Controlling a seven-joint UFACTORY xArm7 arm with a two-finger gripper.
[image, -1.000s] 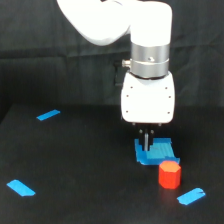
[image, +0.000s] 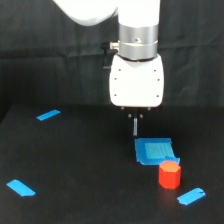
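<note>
My white gripper (image: 135, 132) hangs pointing down, just behind and left of a blue square (image: 155, 150) on the dark table. Its fingers show only as a narrow strip below the hand, too small and dark to tell whether they are apart or together. No object is visible at the fingertips. A red six-sided block (image: 169, 175) stands at the front right of the blue square, clear of the gripper, overlapping the square's front corner in the view.
Blue strips lie on the black table at the far left (image: 48, 115), the near left (image: 20, 188) and the near right (image: 191, 196). Open table fills the left and middle. A dark curtain (image: 50, 75) hangs behind.
The arm and gripper have moved left and up in the view, off the blue square. The red block and the blue square have stayed where they were.
</note>
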